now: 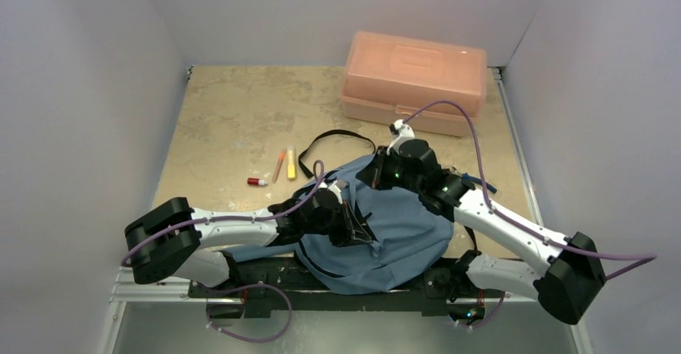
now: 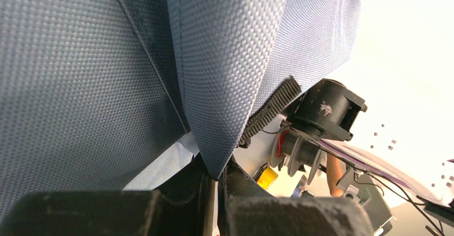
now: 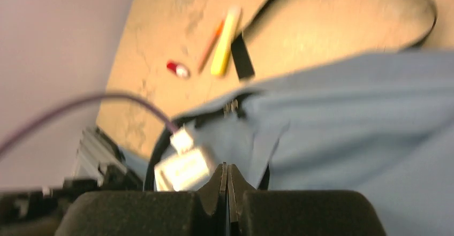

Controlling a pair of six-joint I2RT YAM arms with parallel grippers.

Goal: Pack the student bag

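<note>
The blue-grey bag [image 1: 401, 242] lies flattened along the near edge, with a black strap [image 1: 337, 132]. My left gripper is shut at a fold of its fabric [image 2: 219, 86], which rises from between or just behind the fingertips. My right gripper is shut and raised over the bag, nothing visible between its fingers. To the bag's left lie a yellow stick [image 1: 291, 164], an orange pen [image 1: 279, 164] and a small red tube [image 1: 254, 181].
A pink closed case [image 1: 413, 81] stands at the back right. A blue-handled tool [image 1: 483, 182] lies at the right edge, partly behind my right arm. The back-left of the table is clear.
</note>
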